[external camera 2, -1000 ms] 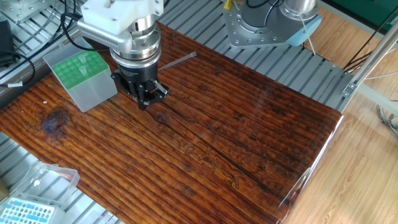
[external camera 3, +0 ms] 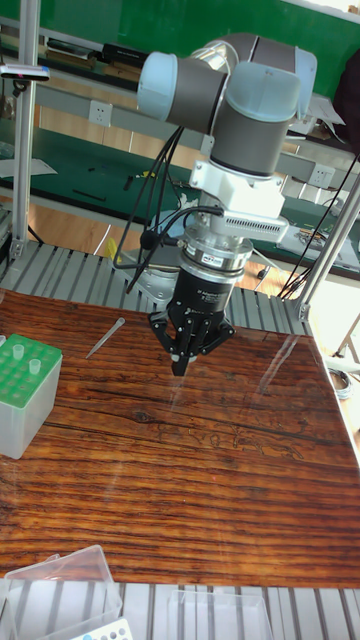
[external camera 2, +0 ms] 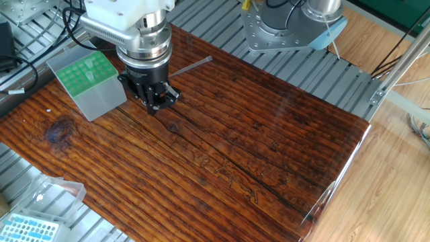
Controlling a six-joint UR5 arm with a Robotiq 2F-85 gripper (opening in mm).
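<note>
My gripper [external camera 2: 153, 110] hangs over the wooden board, beside the green-topped tip box [external camera 2: 87, 74]. In exterior view 3 the black gripper [external camera 3: 181, 369] points down with its fingertips together. It looks shut, and nothing shows between the fingers. A thin translucent dropper [external camera 2: 195, 66] lies on the board behind the gripper, partly hidden by it in exterior view 2. Exterior view 3 shows this dropper [external camera 3: 107, 336] in full, lying apart from the gripper and between it and the tip box [external camera 3: 27, 411]. Two pale tips stand up from the box's green top.
The wooden board [external camera 2: 248, 154] is bare across its middle and right. A clear plastic lid [external camera 2: 57, 195] and a rack with blue-and-white contents [external camera 2: 30, 228] sit off the board's near-left edge. The robot's base plate [external camera 2: 275, 33] stands beyond the back edge.
In exterior view 2 my gripper and wrist have shifted slightly up and to the left. The tip box and the dropper have not moved.
</note>
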